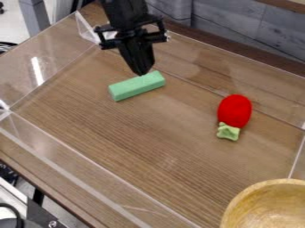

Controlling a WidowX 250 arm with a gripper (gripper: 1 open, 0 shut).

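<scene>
My gripper [131,40] hangs from the dark arm at the top, just above and behind a pale green block [136,85] lying on the wooden table [119,151]. Its small dark fingers are hard to make out, so whether it is open or shut does not show clearly. A red oval object [234,110] lies to the right, with a small light-green piece [227,132] at its near end.
A yellow bowl [265,214] sits at the near right corner, partly out of frame. The table's left edge and a back wall border the space. The middle and near left are clear.
</scene>
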